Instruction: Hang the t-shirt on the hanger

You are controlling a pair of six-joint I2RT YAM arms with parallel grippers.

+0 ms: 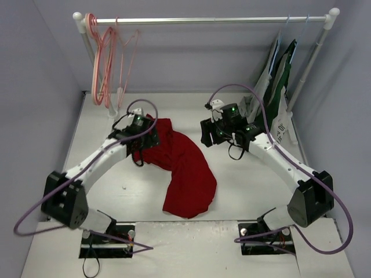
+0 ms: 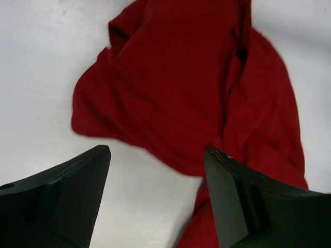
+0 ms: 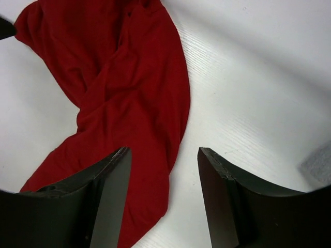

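The red t shirt (image 1: pixel 188 185) lies crumpled and elongated on the white table, its folds running toward the front. My left gripper (image 1: pixel 145 134) hovers open over its back-left part; in the left wrist view its fingers frame cloth and table below. My right gripper (image 1: pixel 211 132) is open above the table just right of the cloth, which fills the left half of the right wrist view (image 3: pixel 129 93). Pink hangers (image 1: pixel 103 63) hang at the left end of the rail (image 1: pixel 208 21).
Green and white shirts (image 1: pixel 279 92) hang on blue hangers at the right of the rail. The table (image 1: pixel 249 185) is clear right of the cloth and at front left. Grey walls bound both sides.
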